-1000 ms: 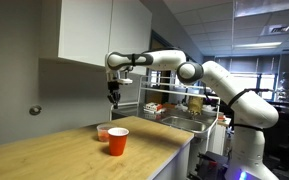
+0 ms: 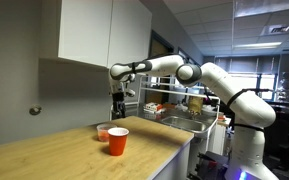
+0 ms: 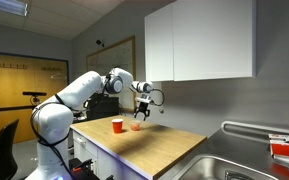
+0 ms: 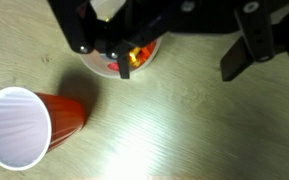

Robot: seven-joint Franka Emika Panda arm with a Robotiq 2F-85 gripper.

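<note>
A red cup [image 2: 118, 142] with a white inside stands upright on the wooden counter. Beside it is a clear bowl [image 2: 106, 131]; the wrist view shows small red and yellow pieces [image 4: 137, 57] in the bowl. My gripper [image 2: 123, 106] hangs above the counter, higher than the cup and bowl. In the wrist view its two fingers are well apart, one over the bowl and the other over bare counter. Nothing shows between them. Part of the bowl is hidden behind the gripper there.
White wall cabinets [image 3: 202, 50] hang over the back of the counter [image 3: 164, 142]. A sink [image 3: 224, 168] is at one end. Plenty of bare wood lies around the cup and bowl.
The red cup and the bowl have stayed where they were.
</note>
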